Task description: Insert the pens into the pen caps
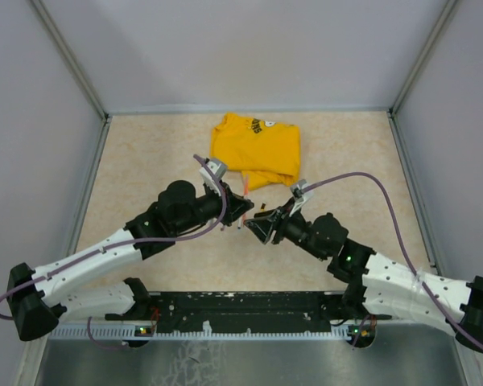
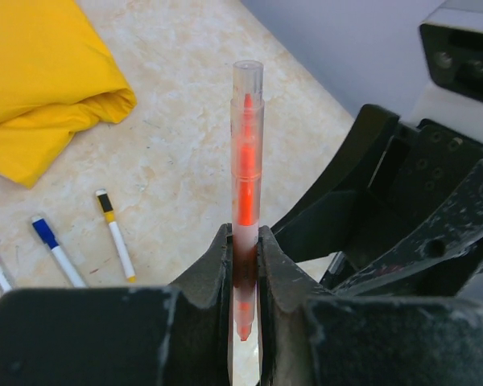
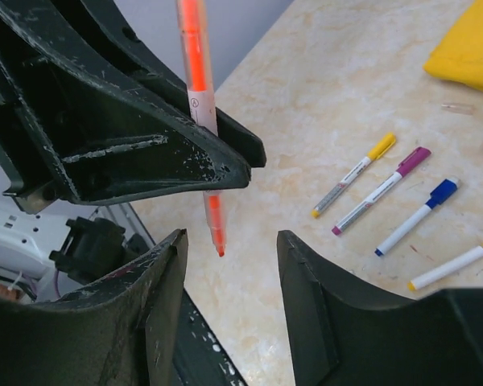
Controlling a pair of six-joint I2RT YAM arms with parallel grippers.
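My left gripper is shut on an upright red pen, its clear cap at the top, as the left wrist view shows. My right gripper is open just beside it; in the right wrist view the pen's lower tip hangs between and slightly beyond the fingers, not gripped by them. On the table lie a yellow pen, a purple pen, a blue pen and a black-and-yellow pen.
A folded yellow cloth lies at the back of the table. A small clear piece lies near it. The walls surround the table; the table's sides are clear.
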